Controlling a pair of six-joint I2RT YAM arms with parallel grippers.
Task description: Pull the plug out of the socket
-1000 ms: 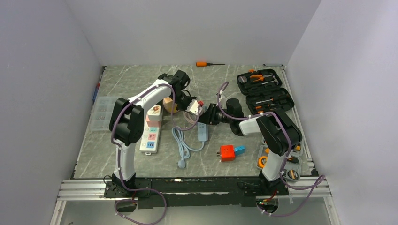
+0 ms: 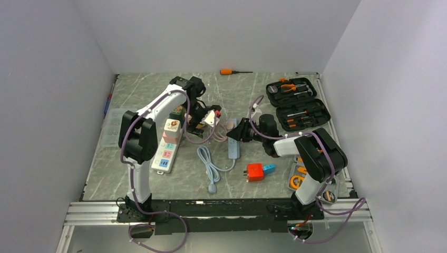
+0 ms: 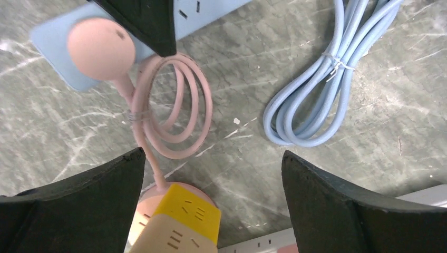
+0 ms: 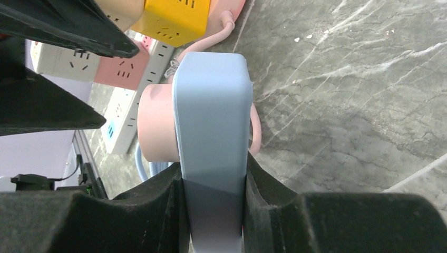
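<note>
A light-blue power strip fills the middle of the right wrist view, with my right gripper shut on it; in the top view it is the strip under that hand. A pink plug sits in the strip's end, its coiled cord beside it. My left gripper stands open over a pink item with a yellow cube adapter on it, left of the blue strip in the top view. The blue cord lies coiled apart.
A white strip with adapters is at left. A red adapter, tool cases and an organiser surround the work area. A screwdriver lies at the back.
The right gripper and blue strip have moved right, the blue cord with them. The left arm has shifted down and left toward the yellow adapter.
</note>
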